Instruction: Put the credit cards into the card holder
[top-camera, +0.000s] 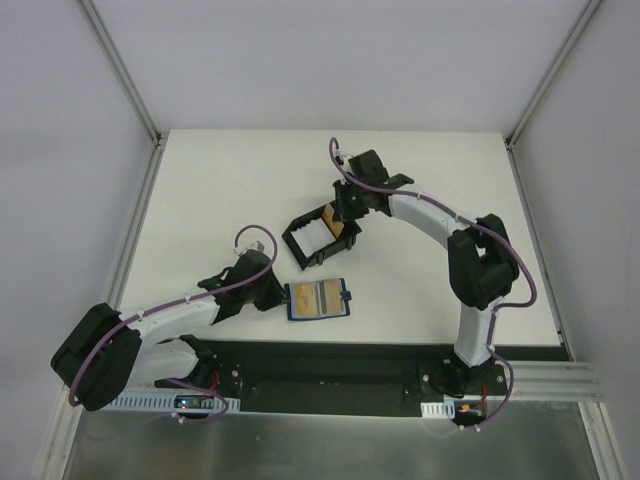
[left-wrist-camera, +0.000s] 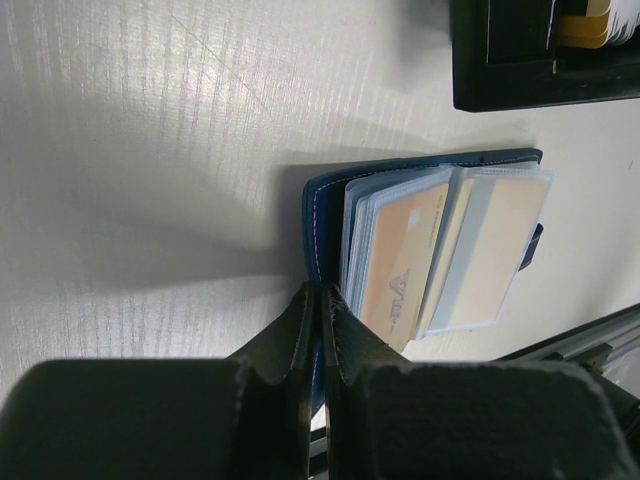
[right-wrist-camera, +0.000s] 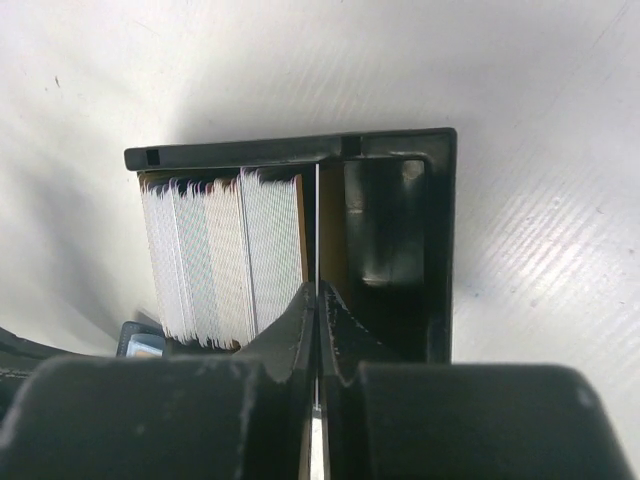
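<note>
The open dark-blue card holder (top-camera: 294, 312) lies on the table with clear sleeves holding tan cards. My left gripper is shut on the holder's blue left edge. Above it on the table sits a black card box (top-camera: 302, 264). A dense row of cards (right-wrist-camera: 215, 260) stands on edge in it, with an empty compartment beside them. In the right wrist view a single card (right-wrist-camera: 318, 225) shows edge-on as a thin pale line, and my right gripper is shut on it. From above, a brown card face (top-camera: 331, 220) appears at those fingers.
Bare white table stretches behind and to the right of the box (top-camera: 440, 165). The holder lies near the table's front edge, a short gap from the box. A small dark strap (left-wrist-camera: 531, 246) sticks out from the holder's far side.
</note>
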